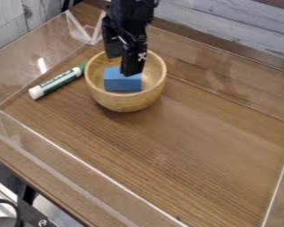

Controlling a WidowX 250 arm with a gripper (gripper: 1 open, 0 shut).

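Note:
A blue block (122, 82) sits inside a round wooden bowl (130, 101) in the upper middle of the camera view. My black gripper (124, 62) is open just over the bowl, above the block, its upper part reaching in from the top. Whether its fingertips touch the block I cannot tell.
A white tube with green label and cap (56, 82) lies left of the bowl. The wooden table (169, 168) is clear to the right and in front. A black cable runs at the lower left edge.

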